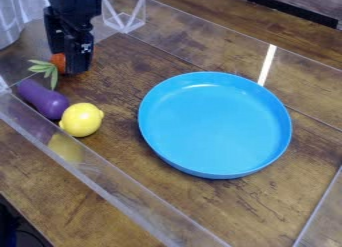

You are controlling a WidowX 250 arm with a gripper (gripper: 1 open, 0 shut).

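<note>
The black gripper (70,46) is at the upper left, lowered over a toy carrot (56,65), whose orange body is mostly hidden behind it, with the green leaves showing to its left. Whether its fingers touch the carrot is unclear. A purple eggplant (40,97) and a yellow lemon (82,120) lie below on the wooden surface. A large blue plate (214,126) sits to the right.
Clear transparent walls (120,191) edge the wooden area. The wood between the gripper and the plate is bare, as is the area behind the plate.
</note>
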